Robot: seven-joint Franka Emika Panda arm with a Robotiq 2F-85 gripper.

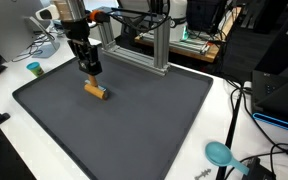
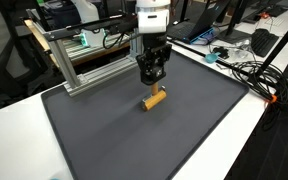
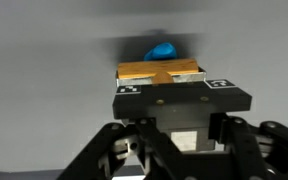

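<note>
A wooden, orange-tan piece shaped like a small mallet has its bar-like head low over the dark mat and a short stem rising from it. My gripper is shut on that stem from above. The same wooden piece shows below the gripper in the second exterior view. From the wrist, the wooden head lies just beyond the black fingers, which hide most of the stem. Beside the head is a small blue thing. Whether the head touches the mat, I cannot tell.
The dark mat is mostly bare. A teal cup stands off the left corner, and a light-blue round object sits at the front right. A metal frame rises at the back edge. Cables lie on the right.
</note>
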